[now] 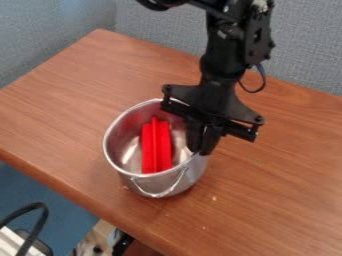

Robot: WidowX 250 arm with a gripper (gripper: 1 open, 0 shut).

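A metal bucket [126,152] with a wire handle stands on the wooden table [281,190]. Red sticks [156,145] stand or lie inside it. My black gripper [199,136] is at the bucket's right rim, pointing down, its fingers partly over or at the rim; whether they are shut or hold the rim cannot be made out.
Open tabletop lies to the left and right of the bucket. A grey padded wall runs along the back. The table's front-left edge is close to the bucket, with cables beyond it.
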